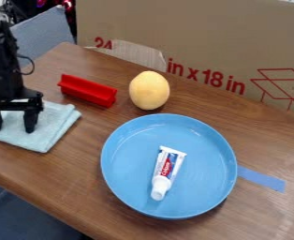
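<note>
My black gripper (13, 118) is at the left of the view, low over a folded pale-blue cloth (43, 133), its fingers open and down at the cloth's upper-left part; whether they touch it is hard to tell. A white toothpaste tube (168, 173) lies on a blue plate (206, 189) right of centre. A red object (88, 90), shaped like a small trough or block, lies behind the cloth, and a yellow rounded object (149, 90) stands to its right.
The wooden table (269, 150) has free room at the right, where a strip of blue tape (262, 179) lies. A large cardboard box (213, 42) walls off the back. The table's edge runs along the lower left, with dark space beyond.
</note>
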